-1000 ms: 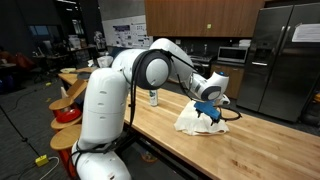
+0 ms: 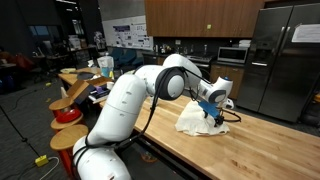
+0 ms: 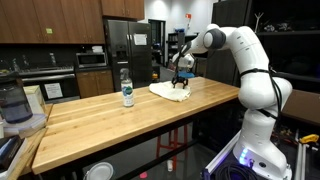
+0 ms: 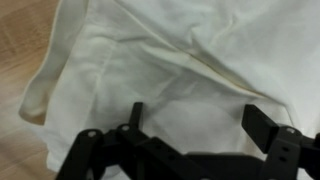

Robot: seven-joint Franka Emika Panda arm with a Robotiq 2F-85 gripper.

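A white cloth (image 2: pixel 194 120) lies spread with folds on the wooden table. It fills most of the wrist view, where a raised fold of the cloth (image 4: pixel 200 70) runs across and one edge curls up at the left. My gripper (image 2: pixel 216 119) is low over the cloth's right part in exterior view 1. In the wrist view the gripper stands open, its two dark fingertips wide apart with cloth beneath the gap. Whether the tips touch the cloth cannot be told. From the other side, the cloth (image 3: pixel 172 91) shows near the table's far end.
A clear bottle with a blue label (image 3: pixel 127 88) stands on the table, well away from the cloth. Bare wooden table (image 2: pixel 255 145) lies to the right and front of the cloth. Stools (image 2: pixel 70 125) stand off the table's left side.
The arm now reaches lower across exterior view 1, hiding the bottle seen before. My gripper has come slightly lower over the cloth's right part. The cloth looks much the same.
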